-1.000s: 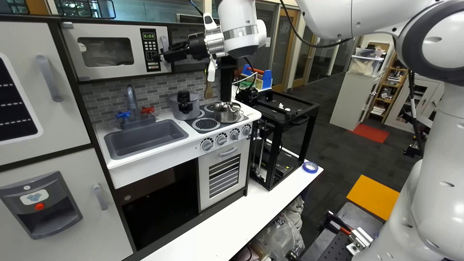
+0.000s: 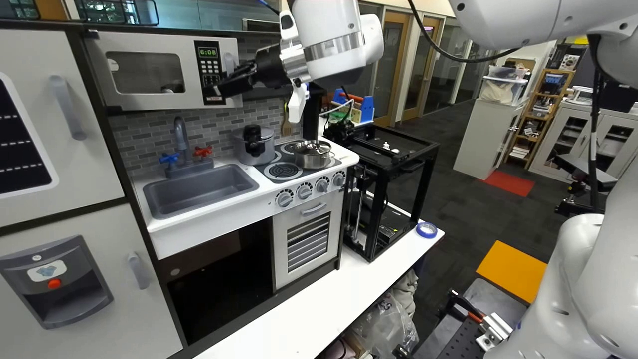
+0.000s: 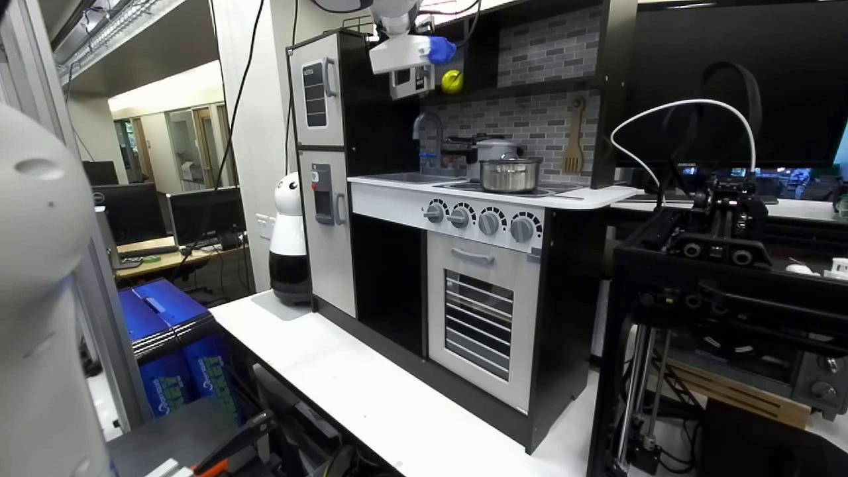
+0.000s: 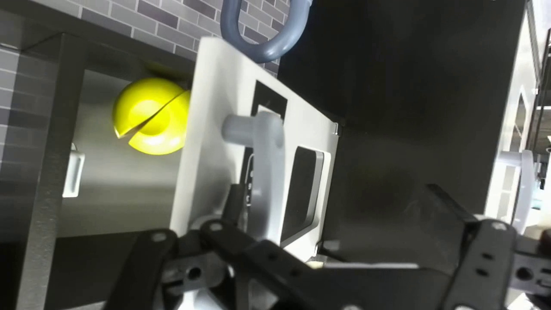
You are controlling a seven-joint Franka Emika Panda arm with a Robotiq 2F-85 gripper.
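The white toy microwave door (image 4: 227,82) stands partly open in the wrist view, its grey curved handle (image 4: 267,170) facing me. My gripper is open, its fingers wide apart. One finger (image 4: 236,201) appears to reach into the gap between the handle bar and the door; the other finger (image 4: 449,201) is well off to the right, over the dark panel. Whether the near finger touches the handle I cannot tell. Inside the microwave sits a yellow round object (image 4: 155,108) with a slit. Exterior view 1 shows the gripper (image 2: 216,91) at the microwave's right side.
Below are the sink (image 2: 197,188), a grey lidded pot (image 2: 253,146) and a steel pot (image 2: 313,156) on the stove. A dark side panel (image 4: 413,103) stands beyond the door in the wrist view. A black frame machine (image 2: 389,143) is to the right.
The microwave door's handle edge has swung slightly outward, to the right in exterior view 1. My gripper has tilted and its tips sit a little lower; the arm has shifted with it.
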